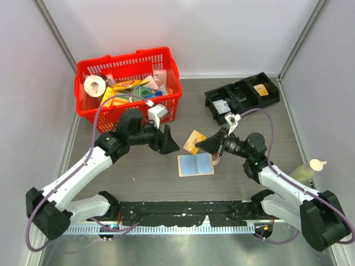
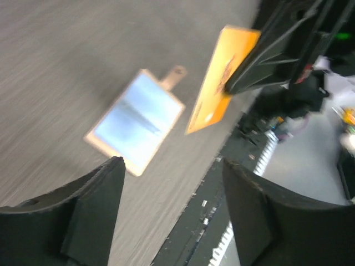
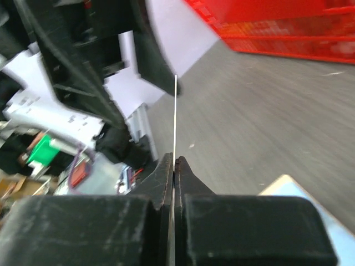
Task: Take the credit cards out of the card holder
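Note:
A yellow card (image 1: 194, 141) stands held in my right gripper (image 1: 206, 145); in the right wrist view it is a thin edge (image 3: 175, 116) between the shut fingertips. My left gripper (image 1: 166, 143) hangs just left of it, apart; in the left wrist view its fingers (image 2: 83, 216) are spread with nothing between them. Below lies the open card holder (image 1: 196, 164), light blue inside with a tan border and a small tab (image 2: 173, 76) on one side.
A red basket (image 1: 122, 108) full of packages fills the back left. A black compartment tray (image 1: 247, 94) sits at the back right, a pale green cylinder (image 1: 305, 172) at the right edge. The table left of the holder is clear.

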